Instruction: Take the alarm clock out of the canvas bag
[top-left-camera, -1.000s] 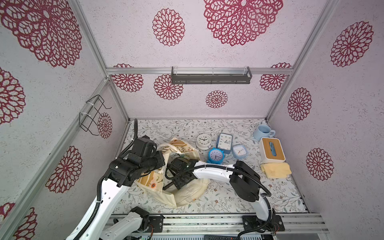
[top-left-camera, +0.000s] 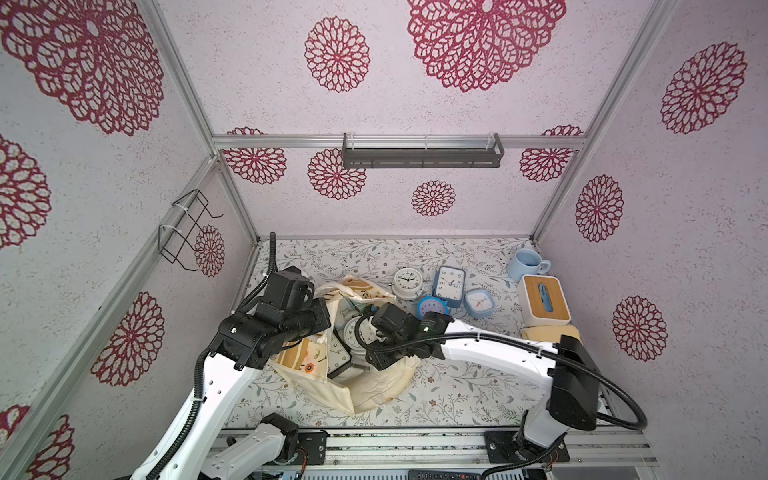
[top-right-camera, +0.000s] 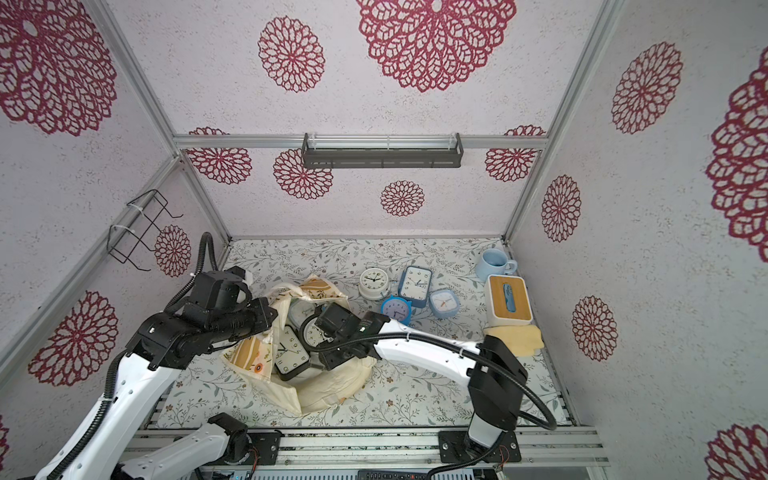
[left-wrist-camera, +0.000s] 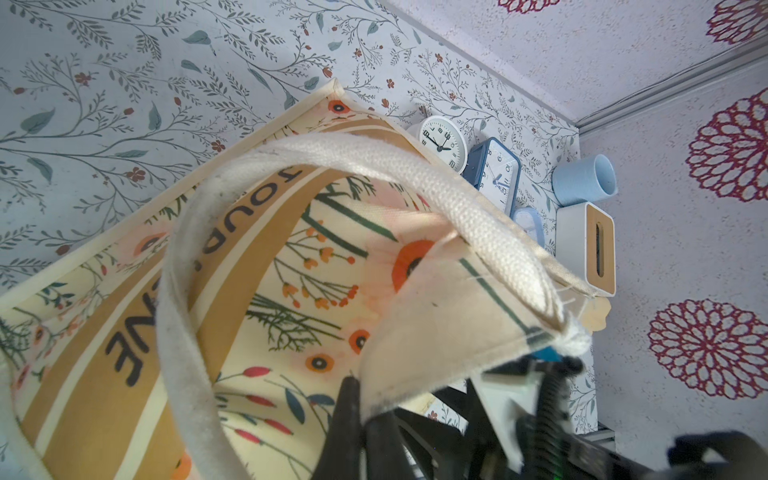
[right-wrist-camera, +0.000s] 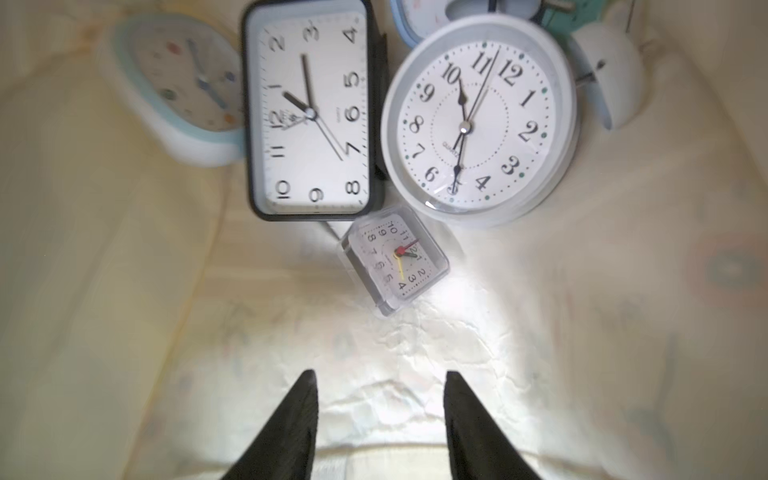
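The cream canvas bag (top-left-camera: 328, 392) with a floral panel (left-wrist-camera: 288, 320) lies open at centre-left, with several clocks inside. In the right wrist view these include a black rectangular clock (right-wrist-camera: 312, 160), a round white clock (right-wrist-camera: 504, 120) and a small clear square clock (right-wrist-camera: 384, 264). My left gripper is shut on the bag's edge. My right gripper hangs over the clocks, its fingertips apart with nothing seen between them.
Outside the bag, behind and right, stand several more clocks (top-left-camera: 449, 281). A blue mug (top-left-camera: 525, 264), a tissue box (top-left-camera: 529, 296) and a yellow cloth (top-right-camera: 516, 341) are at the right. The table's front right is clear.
My right arm has risen and pulled back toward the right, uncovering more of the clocks in the bag. The left arm and bag have barely moved.
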